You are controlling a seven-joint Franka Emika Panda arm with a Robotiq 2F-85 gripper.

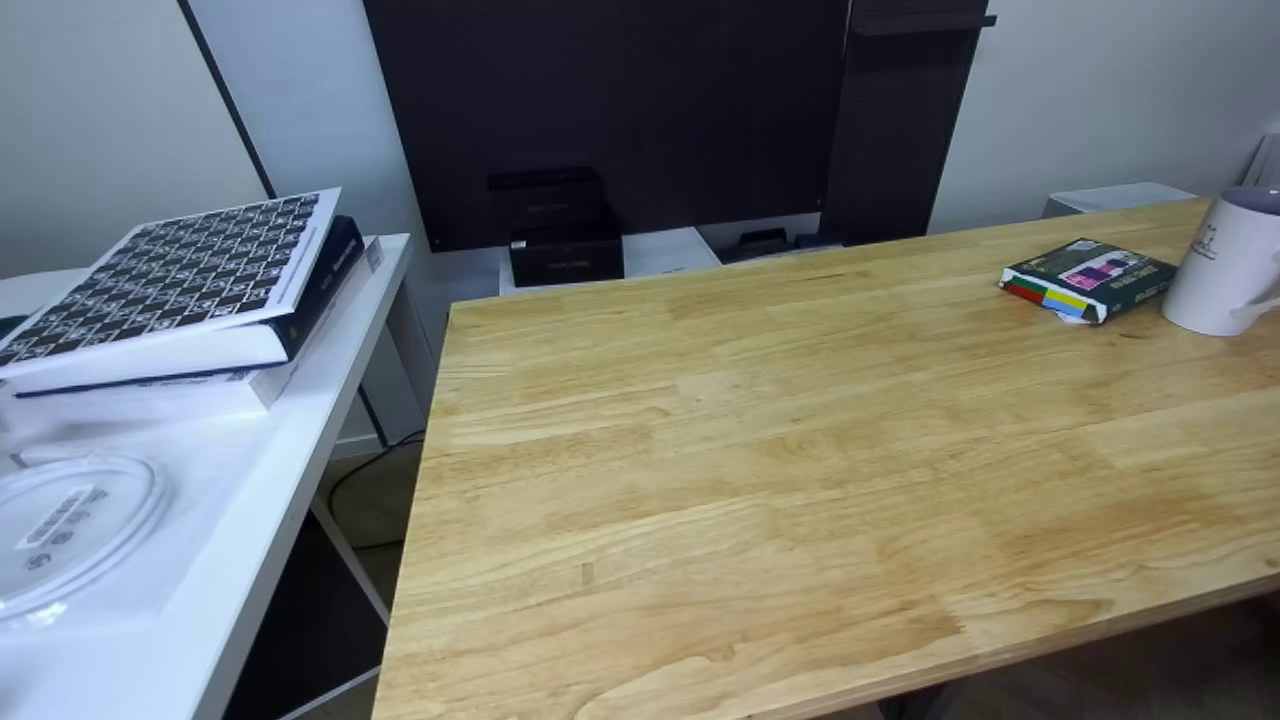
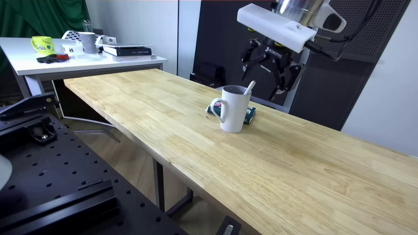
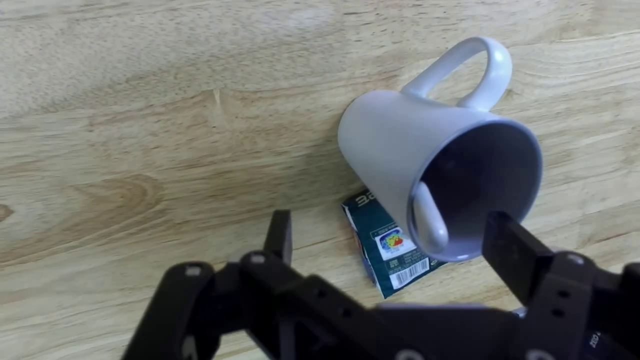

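A white mug (image 2: 232,111) stands upright on the wooden table, with a white handle-like utensil (image 2: 249,87) leaning out over its rim. Beside and partly behind the mug lies a dark green box (image 1: 1089,277) with coloured patches on its end. My gripper (image 2: 258,86) hangs above the table's far side, behind and higher than the mug, open and empty. In the wrist view the mug (image 3: 399,138) appears beyond the spread fingers, its mouth and the utensil (image 3: 431,219) facing the camera. Part of the box (image 3: 390,255) is hidden under the mug's outline there.
Most of the wooden table (image 1: 768,456) is bare. On a white side table lie stacked books (image 1: 180,276); a yellow-green mug (image 2: 43,45) and a grey cup (image 2: 88,42) stand there too. A black perforated surface (image 2: 70,172) borders the near left side.
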